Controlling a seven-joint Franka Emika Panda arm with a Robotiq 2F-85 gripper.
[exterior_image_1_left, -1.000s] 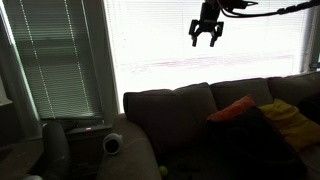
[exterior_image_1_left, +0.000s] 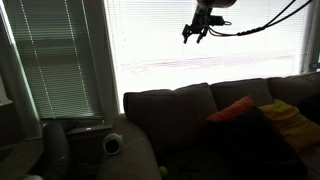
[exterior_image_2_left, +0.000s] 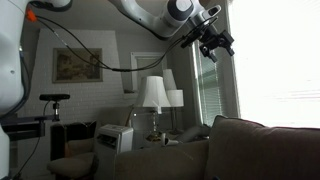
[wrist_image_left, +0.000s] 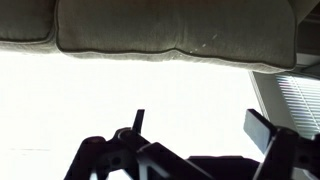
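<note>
My black gripper is open in the wrist view, its two fingers wide apart with only bright window light between them. From the first exterior view, the gripper (exterior_image_1_left: 192, 38) hangs high in front of the window, well above the sofa (exterior_image_1_left: 170, 112). It also shows at the end of the arm (exterior_image_2_left: 150, 15) in the second exterior view. Along the top of the wrist view runs the underside-up image of the sofa cushions (wrist_image_left: 170, 28), apart from the fingers.
An orange pillow (exterior_image_1_left: 232, 109) and a yellow pillow (exterior_image_1_left: 292, 125) lie on the sofa, beside a dark heap (exterior_image_1_left: 255, 140). A lamp (exterior_image_2_left: 154, 93) stands behind in the second exterior view. A cable (exterior_image_1_left: 265, 27) trails from the gripper. Air around the gripper looks free.
In the first exterior view my gripper has shifted left and tilted, from pointing mostly down to pointing more leftward. The cable hangs lower. Sofa and pillows look unmoved.
</note>
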